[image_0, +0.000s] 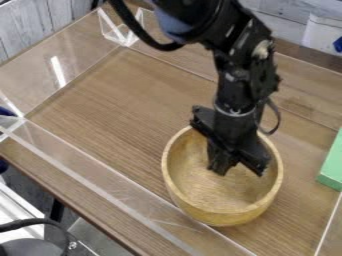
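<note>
A wooden bowl (203, 200) sits on the wooden table at the lower middle, right of centre. My black gripper (227, 160) hangs over the back part of the bowl, its fingertips down at or just inside the rim. It looks shut, and I see nothing held between its fingers, though the tips are dark and partly hard to make out.
A green object (330, 158) lies at the right edge of the table. Clear plastic strips run along the left and front. The middle and left of the table are clear. A dark cable lies at the lower left.
</note>
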